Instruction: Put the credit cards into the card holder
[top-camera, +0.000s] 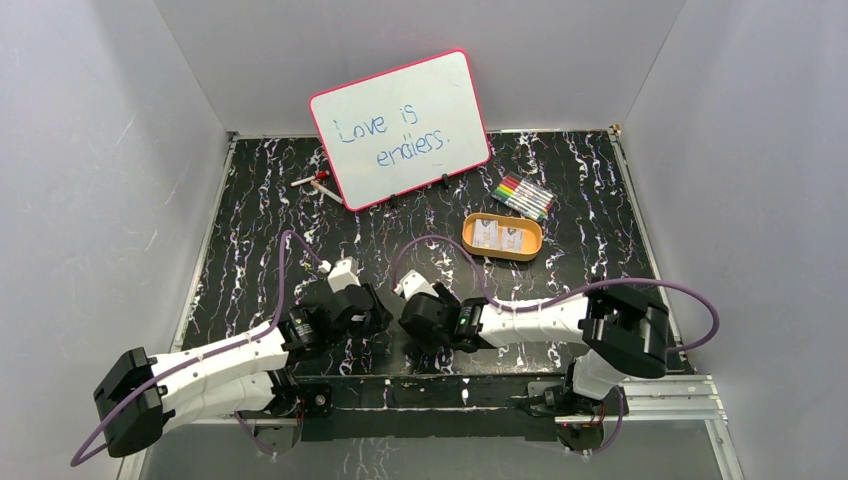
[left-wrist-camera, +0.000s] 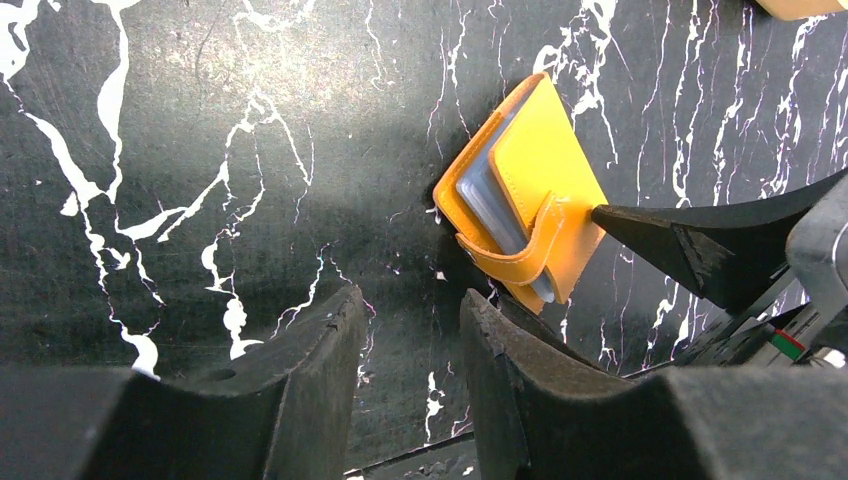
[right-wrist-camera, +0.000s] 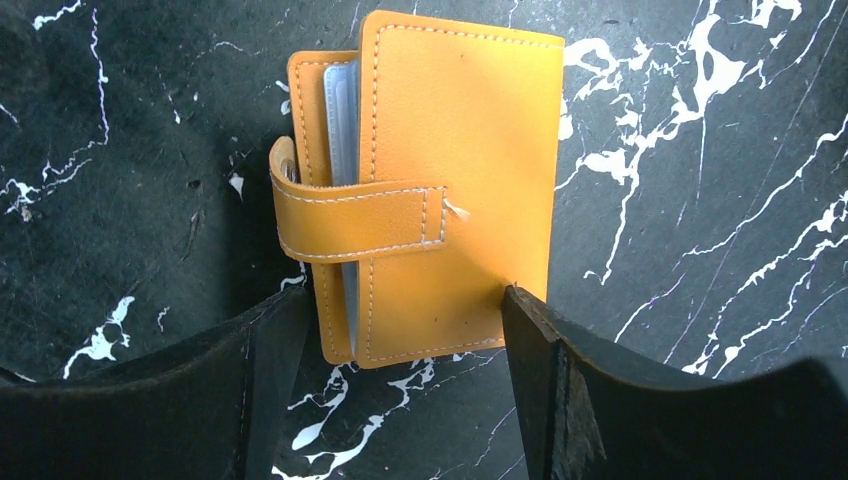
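The orange card holder (right-wrist-camera: 460, 120), with a strap (right-wrist-camera: 360, 222) and clear sleeves (right-wrist-camera: 343, 125) along one side, lies on the dark marbled table. From above it is hidden under the right arm. My right gripper is open over the holder's near end, one fingertip to each side; whether they touch it, I cannot tell. To the left of the holder, my left gripper stands open with nothing but bare table between its fingers. Two credit cards (top-camera: 485, 234) (top-camera: 511, 239) lie in an orange tray (top-camera: 502, 256) to the back right.
A whiteboard (top-camera: 400, 130) with writing leans across the back. Markers (top-camera: 523, 196) lie behind the tray, and loose pens (top-camera: 326, 191) by the board's left corner. The two arms' ends are close together at the front middle. The table's left side is clear.
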